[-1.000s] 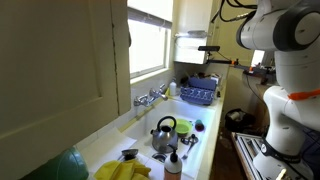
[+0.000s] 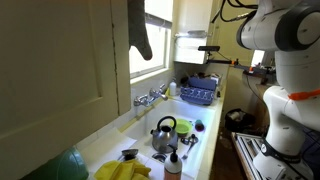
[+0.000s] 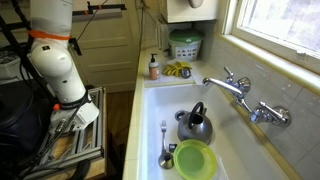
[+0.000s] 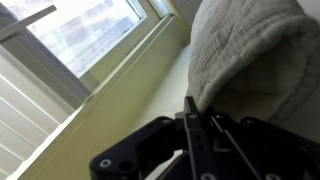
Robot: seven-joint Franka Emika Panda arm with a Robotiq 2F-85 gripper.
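Note:
A pale grey cloth [image 4: 240, 50] fills the upper right of the wrist view. My gripper is shut on a fold of it, and the rest bulges out beyond the fingers. In exterior view 1 a dark grey hanging piece [image 2: 139, 28], apparently this cloth, shows at the top beside the white cabinet door [image 2: 60, 70], in front of the window. Both exterior views leave the gripper itself out of sight.
Below, the white sink [image 3: 150, 120] holds a kettle [image 3: 194, 124], a green bowl [image 3: 195, 160] and utensils. A faucet [image 3: 228, 86] projects over it. A yellow cloth [image 2: 122, 171] and a soap bottle [image 3: 154, 68] are nearby.
The dark grey cloth has come further into exterior view 1 from behind the cabinet door, moving right; earlier only a sliver showed. The sink items stay where they were.

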